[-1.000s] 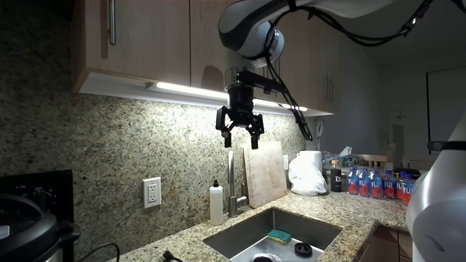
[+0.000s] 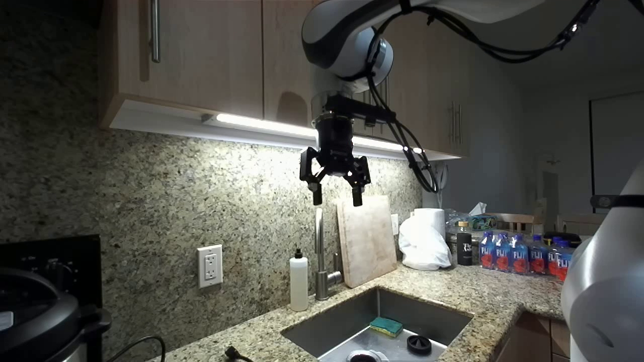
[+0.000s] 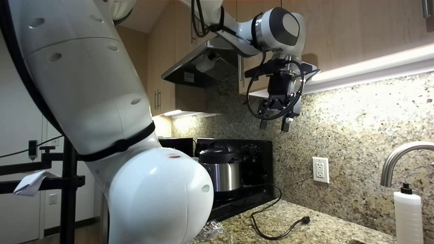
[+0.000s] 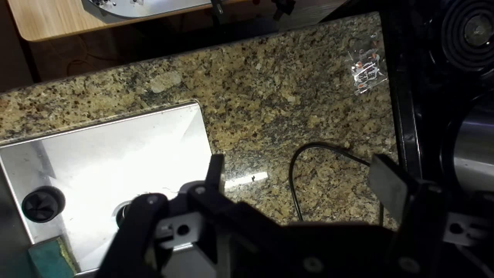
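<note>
My gripper (image 2: pixel 337 202) hangs high above the counter, in front of the granite backsplash and below the lit cabinets. Its fingers are spread wide, with nothing between them. From the wrist camera, the gap between the fingers lies over bare granite and a black power cord (image 4: pixel 293 178). The sink (image 4: pixel 125 153) is left of the gripper in that view. Inside it are a green and yellow sponge (image 4: pixel 48 259), a black drain stopper (image 4: pixel 43 204) and the drain. A white soap bottle (image 2: pixel 299 281) stands beside the faucet (image 2: pixel 320 259), well below the gripper.
A cutting board (image 2: pixel 368 241) leans on the backsplash. Several Fiji bottles (image 2: pixel 519 253) and a white bag (image 2: pixel 422 244) stand farther right. A pressure cooker (image 3: pixel 221 166) sits on the stove. A clear wrapper (image 4: pixel 368 69) lies on the counter, whose middle is mostly free.
The gripper has turned slightly about its vertical axis, and its fingers appear a little farther right. The hanging cable loop has swung with it. Objects on the counter are unmoved.
</note>
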